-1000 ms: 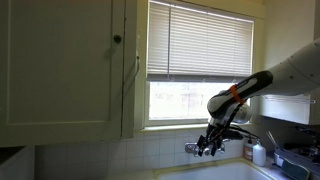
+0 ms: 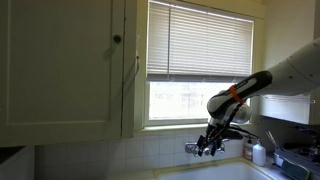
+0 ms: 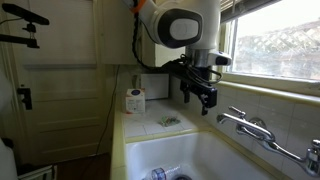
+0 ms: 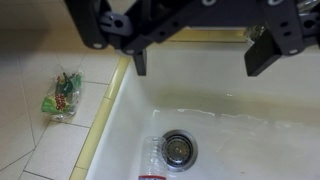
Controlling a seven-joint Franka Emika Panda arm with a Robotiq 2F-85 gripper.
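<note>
Over the white sink (image 4: 235,155) my gripper hangs open, its two dark fingers wide apart and nothing between them. Down in the basin a clear plastic bottle (image 4: 153,158) with a red band lies next to the round drain (image 4: 178,150). The same bottle (image 3: 165,172) shows at the bottom of exterior view 2. A crumpled clear bag (image 4: 63,96) with green and red bits rests on the tiled counter (image 4: 60,147), left of the sink in the wrist view. In exterior view 1 the gripper (image 2: 208,152) is small and dark, and the basin floor is hidden.
A wall faucet (image 3: 245,124) juts over the basin below the window. On the counter's far end stands a small white container (image 3: 135,101). Bottles (image 2: 259,154) and a dark rack (image 2: 295,163) stand right of the sink in exterior view 1.
</note>
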